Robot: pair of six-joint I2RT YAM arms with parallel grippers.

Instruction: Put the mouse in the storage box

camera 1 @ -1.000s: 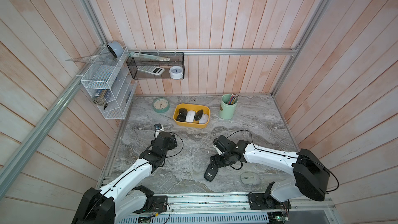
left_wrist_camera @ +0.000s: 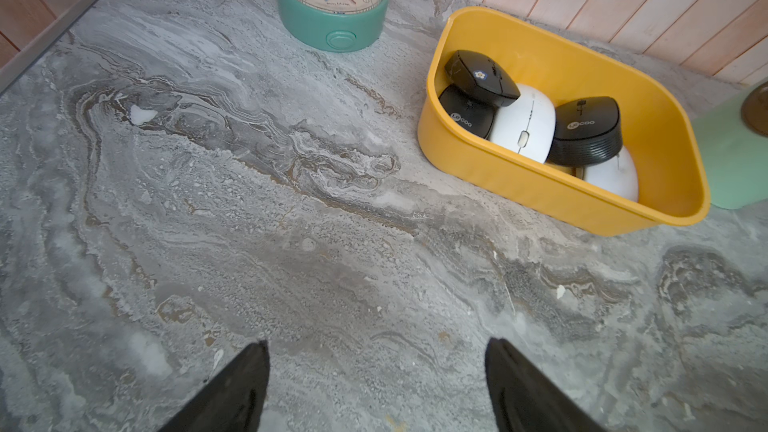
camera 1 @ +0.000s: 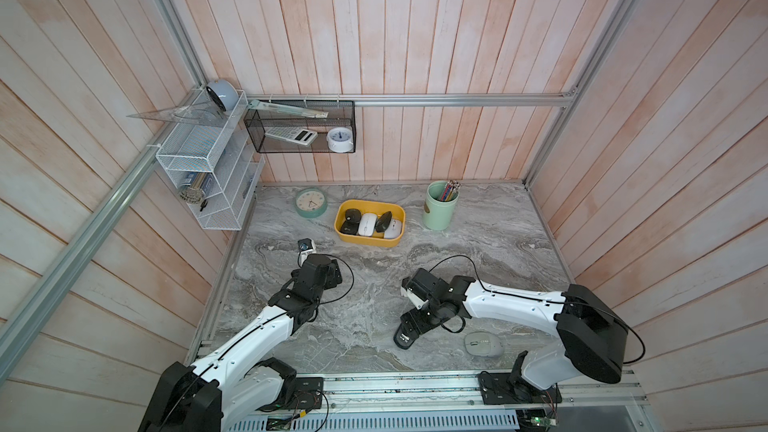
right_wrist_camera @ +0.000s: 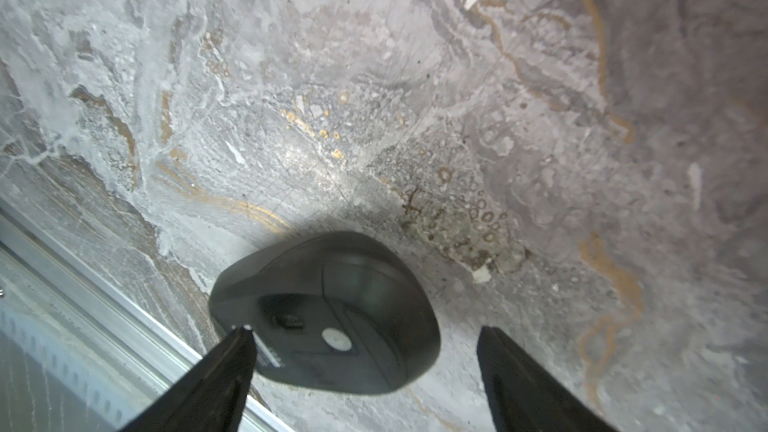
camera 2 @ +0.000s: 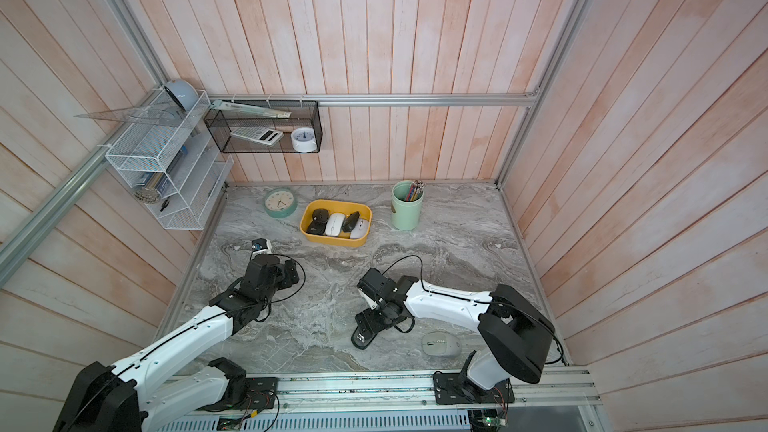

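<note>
A black mouse [camera 1: 405, 337] [right_wrist_camera: 324, 320] lies on the marble tabletop near the front edge. My right gripper is open just over it, its blurred fingers either side of the mouse's near part. My left gripper hangs over the left of the table with its fingers apart and bare tabletop between them. The yellow storage box [camera 1: 369, 241] [left_wrist_camera: 512, 184] stands at the back middle, holding several black and white mice.
A teal clock [camera 1: 310, 204] stands left of the box, a green pen cup [camera 1: 438, 216] right of it. A grey mouse-like object [camera 1: 482, 344] lies at front right. Wire shelves [camera 1: 200, 160] hang at the left. The middle of the table is clear.
The right gripper has shifted a little left and forward, down toward the black mouse. The left arm has not visibly moved.
</note>
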